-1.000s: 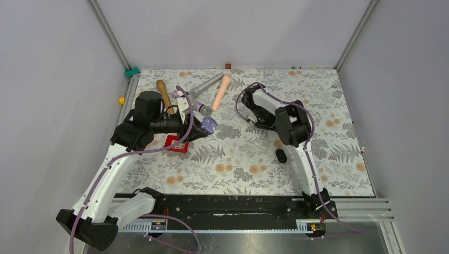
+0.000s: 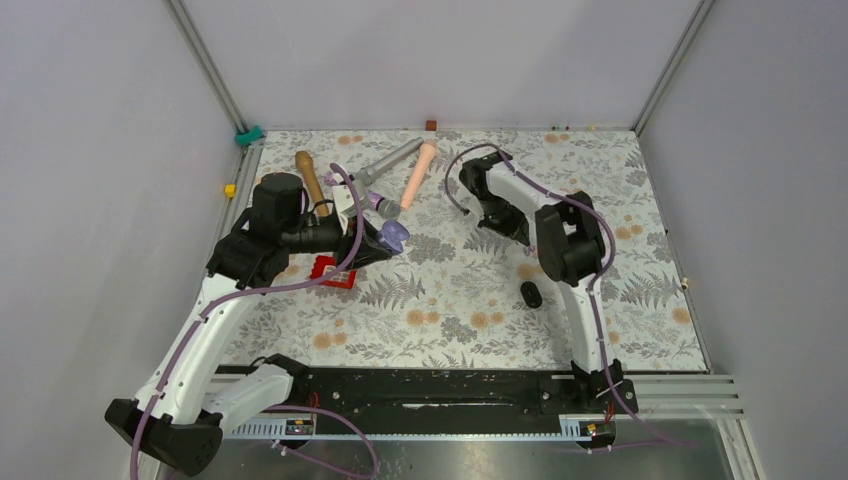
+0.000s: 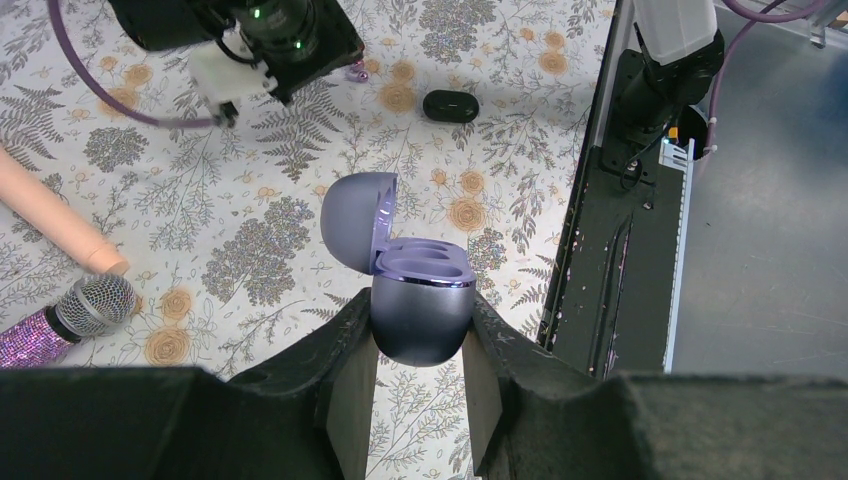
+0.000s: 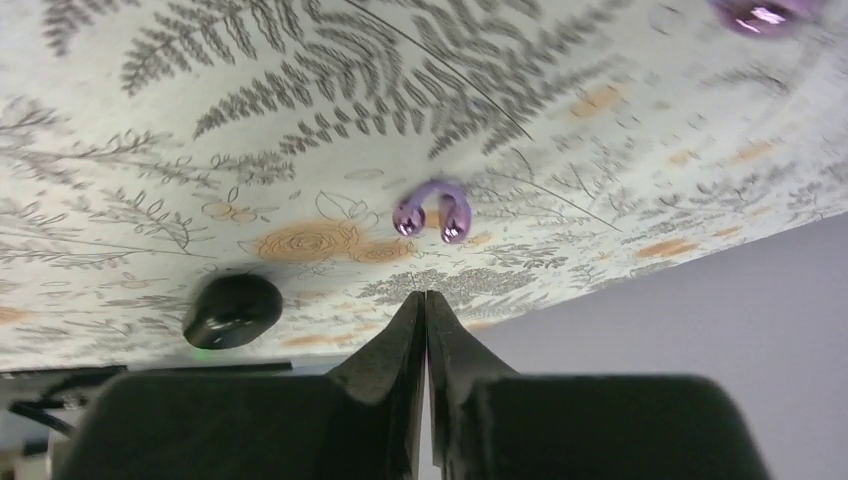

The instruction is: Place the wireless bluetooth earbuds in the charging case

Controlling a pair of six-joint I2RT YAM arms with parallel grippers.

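Observation:
The open purple charging case [image 3: 350, 222] is gripped between the fingers of my left gripper, held above the table. Its lid leans back and hollows show in its base. A small purple C-shaped earbud [image 4: 434, 210] with shiny round ends lies on the patterned cloth in the right wrist view. Just short of it in that view is my right gripper, shut with nothing between its fingertips. Part of another shiny purple object [image 4: 768, 14] is cut off at that view's top right corner; I cannot tell more about it.
A black oval object [image 2: 531, 294] rests near the front, close to the earbud. Behind the left arm lie a microphone [image 2: 386, 207], a peach-coloured rod [image 2: 418, 174] and a wooden handle [image 2: 310, 178]. A red box [image 2: 332, 272] sits beneath that arm. The front middle is clear.
The right arm has shifted to the right, with its forearm swung outward. Its fingers have just closed on empty air, missing the small purple earbud on the patterned cloth. The left arm and the case stay where they were.

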